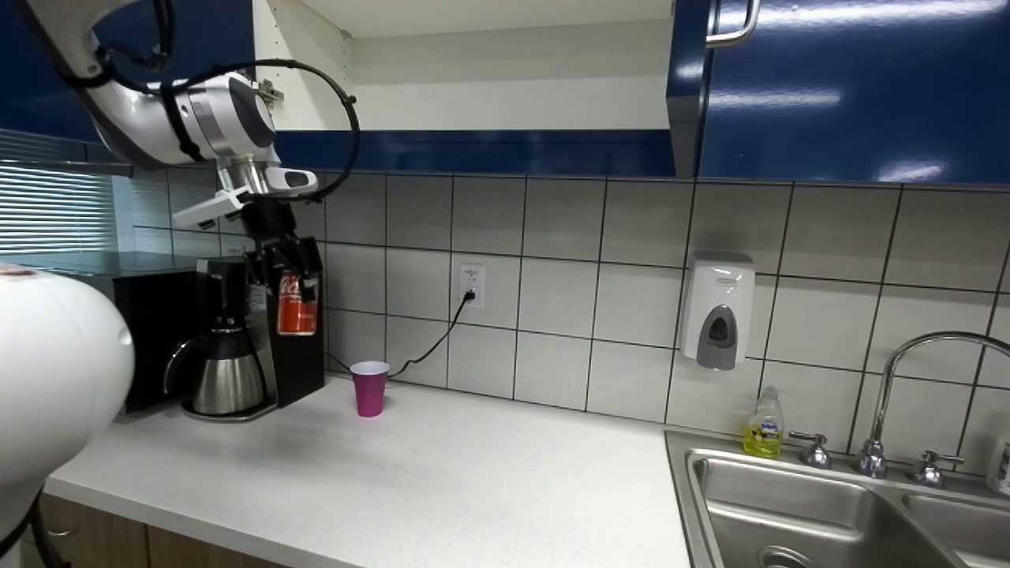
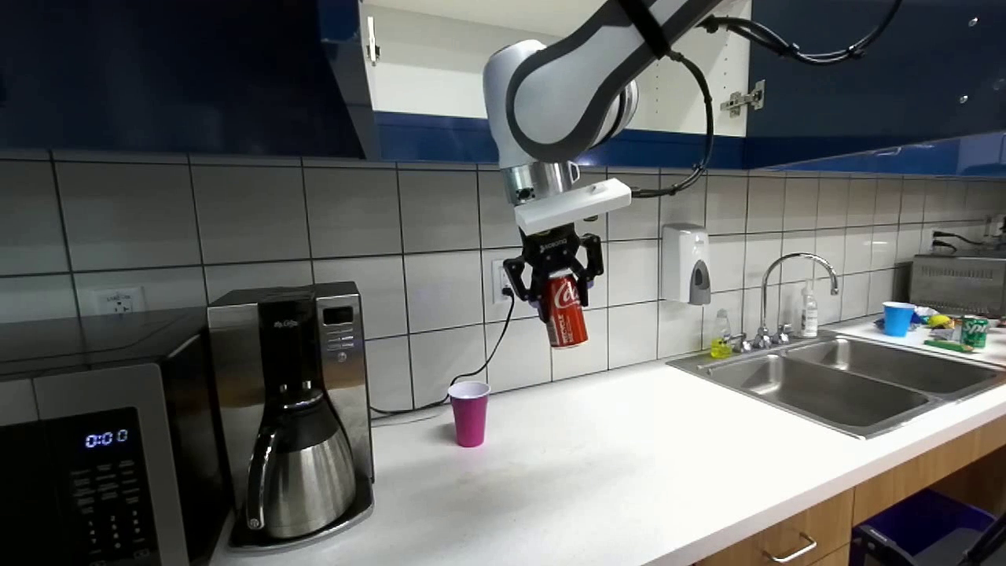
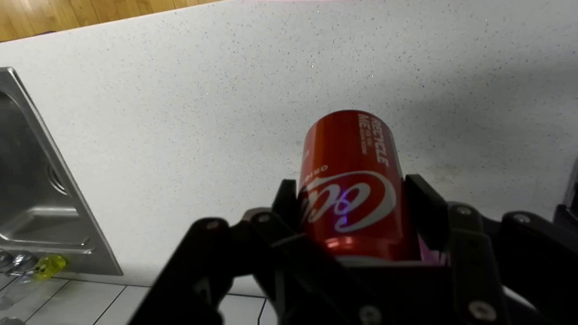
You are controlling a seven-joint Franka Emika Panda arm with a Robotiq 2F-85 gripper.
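Note:
A red Coca-Cola can [image 2: 567, 314] hangs well above the counter, slightly tilted, with my gripper [image 2: 556, 278] shut on its upper part. In the wrist view the can [image 3: 349, 173] sits between both fingers, its bottom end pointing away from the palm. Clear air separates it from the white counter [image 1: 454, 473]. A pink cup [image 1: 370, 388] stands upright on the counter near the tiled wall, lower than the can and apart from it. Most of that cup is hidden behind the gripper in the wrist view.
At the left stand a coffee maker [image 2: 302, 424] and a microwave [image 2: 104, 453]. The steel sink [image 1: 795, 492] lies to the right, with a dish soap bottle [image 1: 764, 426] behind it. Overhead, a cabinet [image 1: 511, 76] is open and empty where visible. Mid-counter is bare.

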